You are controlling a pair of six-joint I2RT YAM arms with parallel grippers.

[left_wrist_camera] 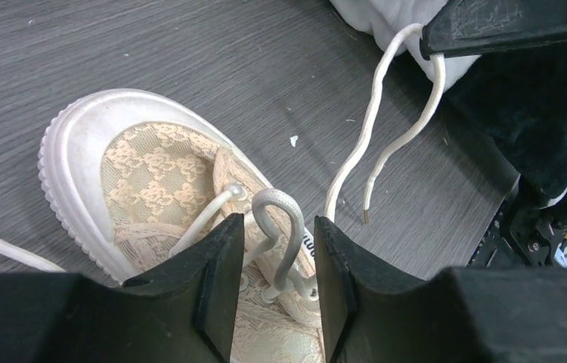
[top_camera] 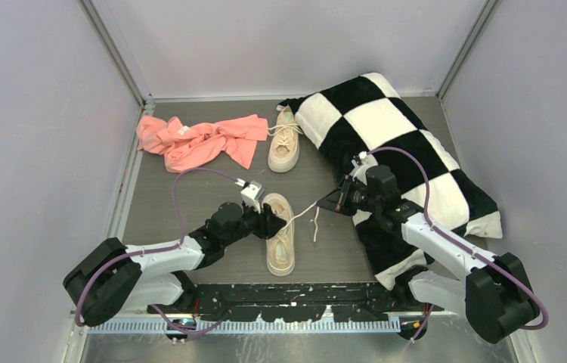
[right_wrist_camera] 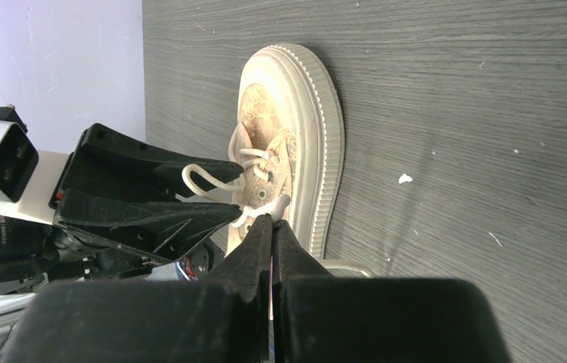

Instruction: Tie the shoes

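The near beige shoe (top_camera: 281, 255) lies with its lace partly pulled out to the right. Over it, my left gripper stands part open; a raised loop of white lace (left_wrist_camera: 295, 227) shows between its fingers, not pinched. My right gripper is shut on the lace (right_wrist_camera: 280, 203), to the right of the shoe. From there the lace (top_camera: 305, 212) runs in a slack curve to the shoe, and its loose end (top_camera: 315, 228) hangs down. Another lace end (left_wrist_camera: 16, 253) lies on the shoe's other side. The second shoe (top_camera: 283, 147) stands farther back, laces spread.
A pink cloth (top_camera: 203, 141) lies at the back left. The black-and-white checkered pillow (top_camera: 382, 121) fills the right side, under my right arm, and touches the back shoe. Bare grey floor (top_camera: 311, 178) shows between the shoes.
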